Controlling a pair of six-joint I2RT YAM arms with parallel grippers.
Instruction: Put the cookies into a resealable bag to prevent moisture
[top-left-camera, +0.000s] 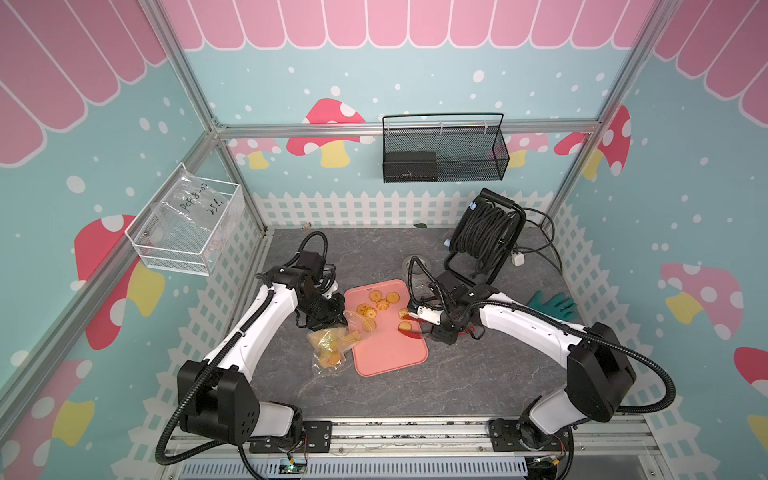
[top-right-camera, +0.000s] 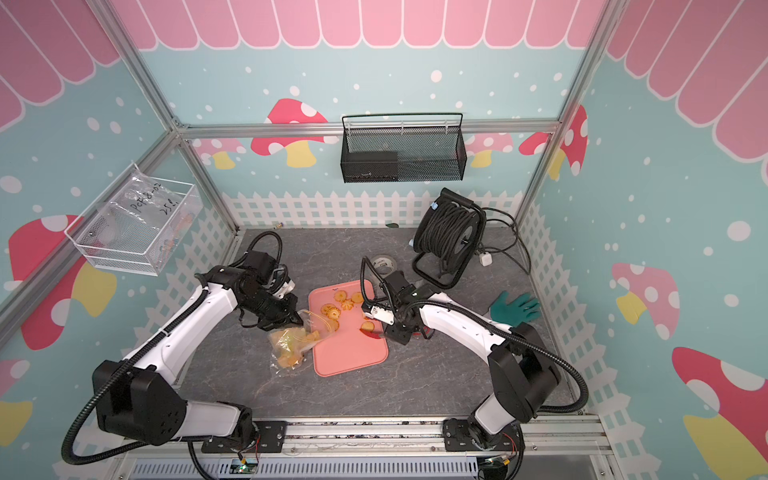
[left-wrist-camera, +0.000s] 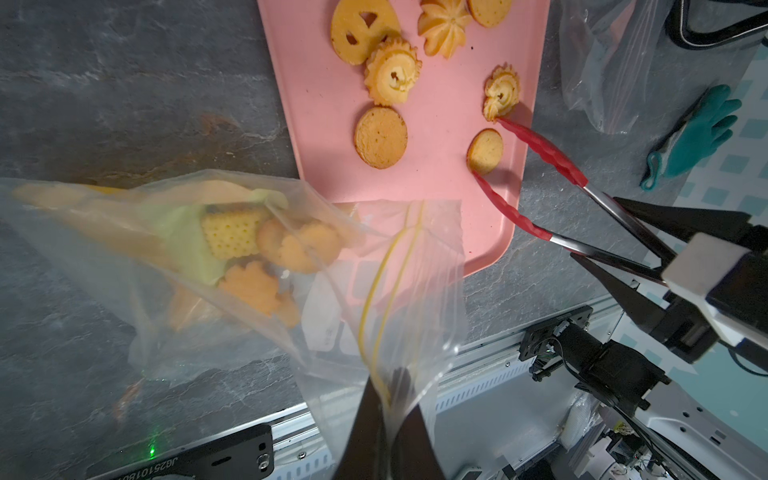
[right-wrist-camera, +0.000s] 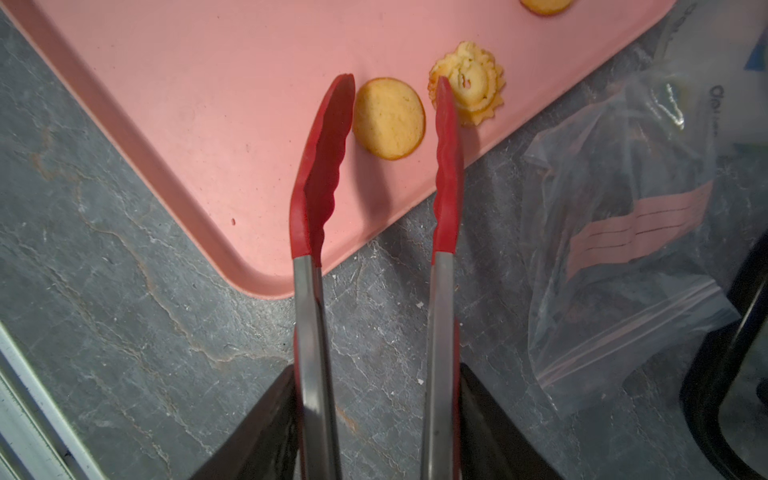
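Observation:
A clear resealable bag (left-wrist-camera: 240, 320) with several cookies inside hangs from my left gripper, which is shut on its rim near the yellow zip line. The bag's mouth overlaps the left side of the pink tray (left-wrist-camera: 432, 172). Red-tipped metal tongs (right-wrist-camera: 307, 320) are held in my right gripper, their arms spread apart. Between the tong tips lies a round cookie (right-wrist-camera: 389, 118) on the tray. A ruffled cookie (right-wrist-camera: 472, 76) sits beside the right tip, partly covered by it. Other cookies, including a round cookie (left-wrist-camera: 381, 137), lie farther back on the tray.
Another clear bag (right-wrist-camera: 624, 240) lies empty on the table right of the tray. Behind stands a black cable reel (top-left-camera: 484, 236), and a green glove (top-left-camera: 552, 305) lies at the right. The table in front of the tray is bare.

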